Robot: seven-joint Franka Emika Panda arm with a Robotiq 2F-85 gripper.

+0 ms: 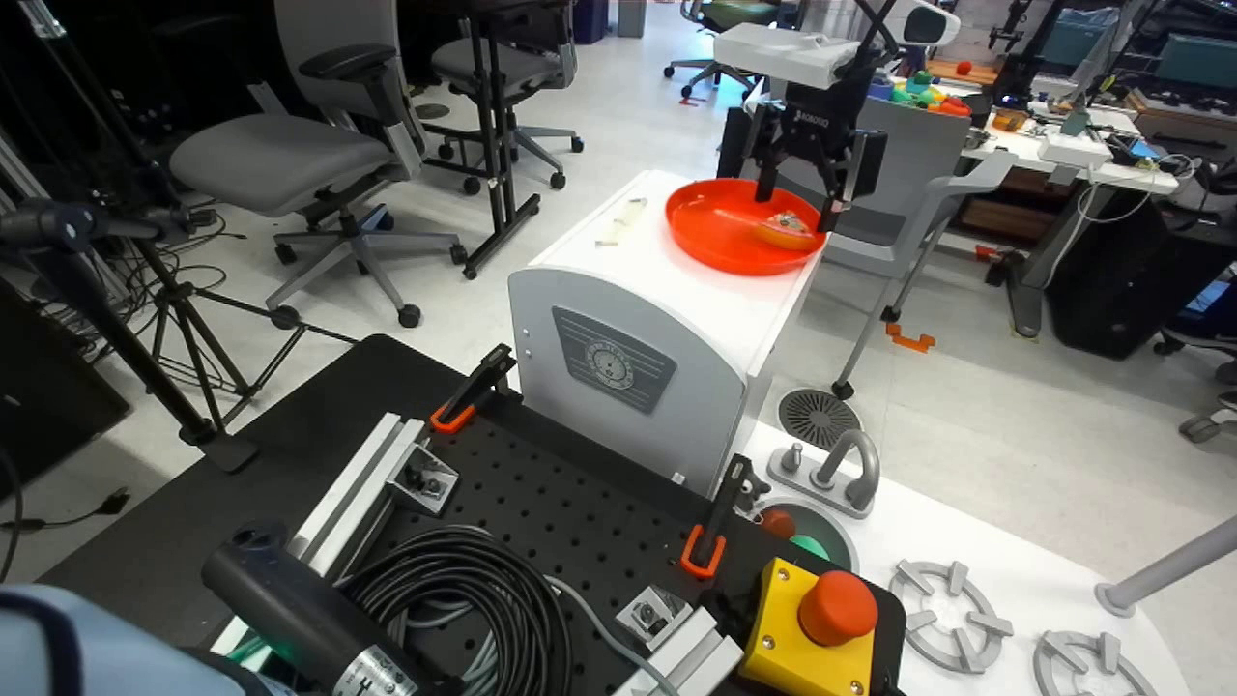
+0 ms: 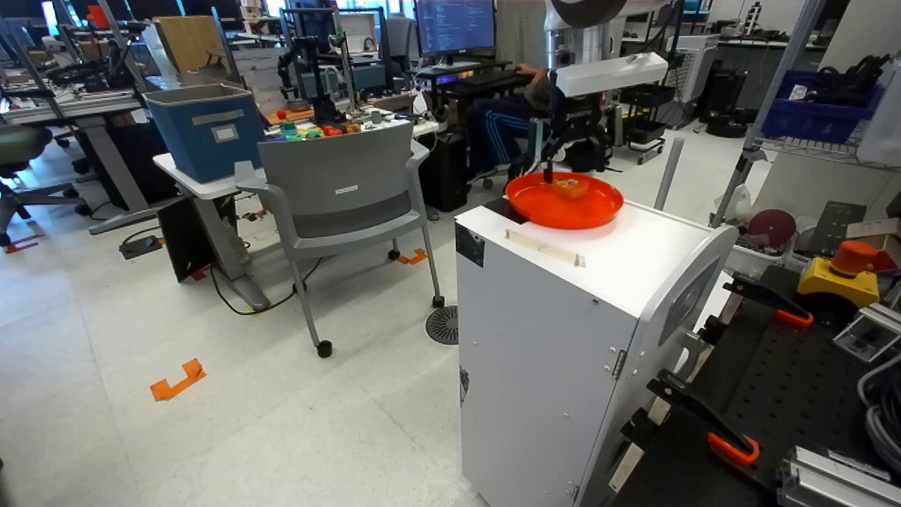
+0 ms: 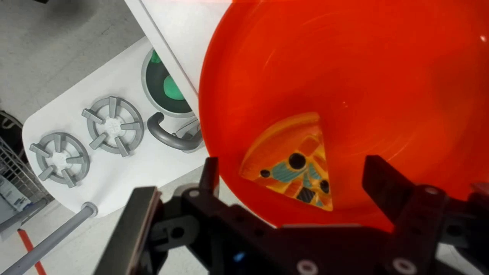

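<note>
A toy pizza slice lies in the red plate, close to its rim, with its orange crust toward the upper left in the wrist view. Over the plate my gripper stands open, its two fingers wide apart and nothing held between them. From the first exterior view, the gripper points down above the right part of the plate, with the slice near one finger. The second exterior view shows the slice partly behind that finger.
The plate rests on a white cabinet top, where a pale strip also lies. Beside and below are a toy sink with green items, a faucet and burners. A grey chair stands near the cabinet.
</note>
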